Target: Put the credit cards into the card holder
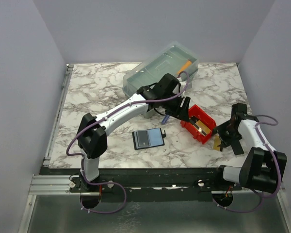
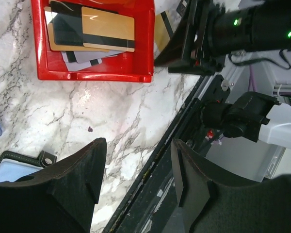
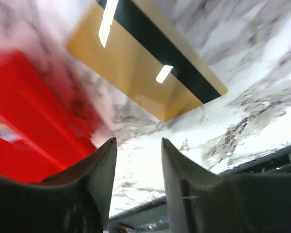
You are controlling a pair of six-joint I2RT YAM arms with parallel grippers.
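Note:
The card holder (image 1: pixel 149 138) lies open on the table, left of centre; its corner (image 2: pixel 13 170) shows in the left wrist view. Gold and silver cards (image 2: pixel 106 29) lie in a red box (image 2: pixel 148 48). Beside that box, a gold card with a black stripe (image 3: pixel 136 60) lies flat on the marble. My right gripper is partly open near this card's edge, its fingers apart and nothing between them. Over the table beside the red box, my left gripper stands open and empty.
A dark card (image 1: pixel 237 147) lies at the right, partly hidden by the right arm. A large clear bin (image 1: pixel 157 70) stands at the back, and a blue item (image 1: pixel 165 119) lies left of the red box. The table's left side is clear.

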